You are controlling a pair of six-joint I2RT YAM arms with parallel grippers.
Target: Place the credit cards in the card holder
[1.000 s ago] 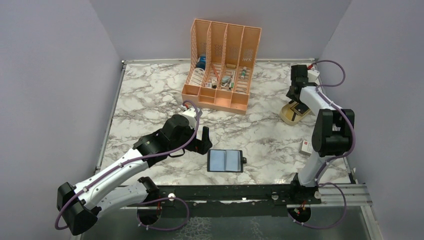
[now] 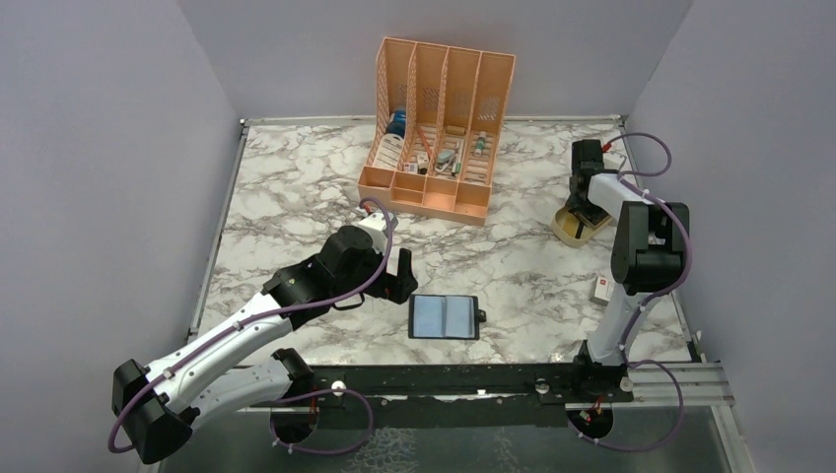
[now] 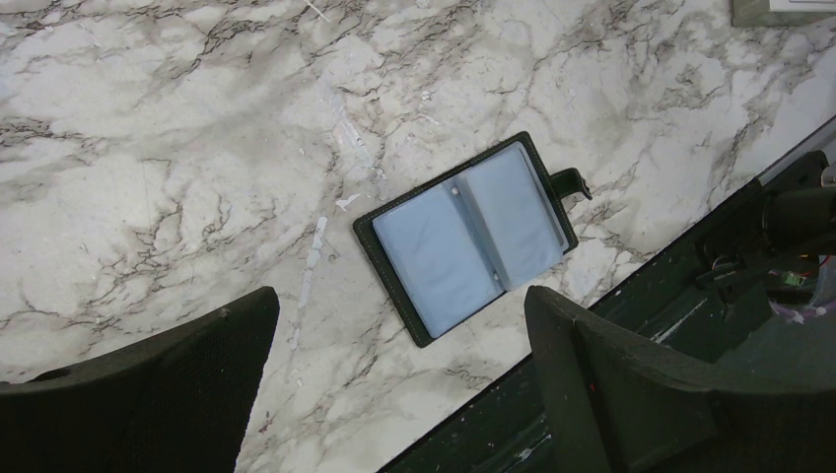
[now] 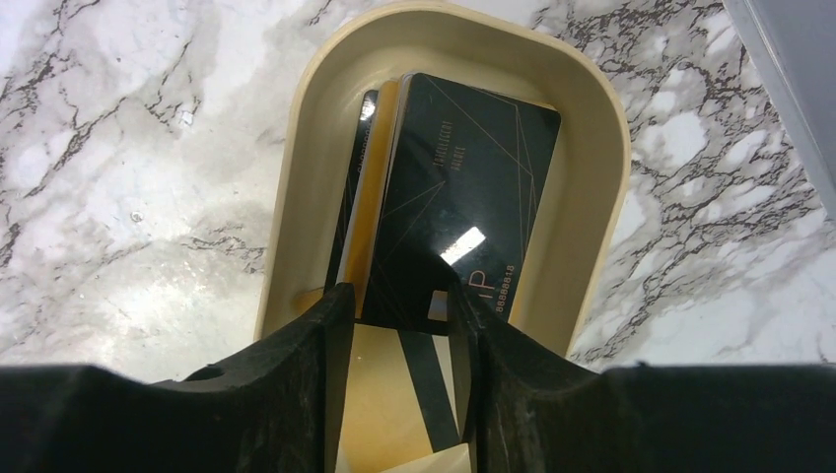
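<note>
The card holder (image 2: 444, 316) (image 3: 434, 256) lies open at the table's front middle, pale blue sleeves inside a dark cover. My left gripper (image 2: 402, 276) stands open above and left of it. At the right, a cream box (image 2: 564, 227) (image 4: 601, 197) contains several credit cards (image 4: 463, 187): black ones, a yellow one, and a yellow-and-black one at the near end. My right gripper is part open over these cards, fingertips at the near edge of the top black card; whether they touch it I cannot tell.
An orange compartment organizer (image 2: 439, 202) with small items stands at the back middle. A small white box (image 2: 603, 290) lies by the right edge, near the right arm. The table's middle and left are otherwise clear.
The right arm has moved slightly toward the front-left and down over the cream box. The left arm and card holder have stayed still.
</note>
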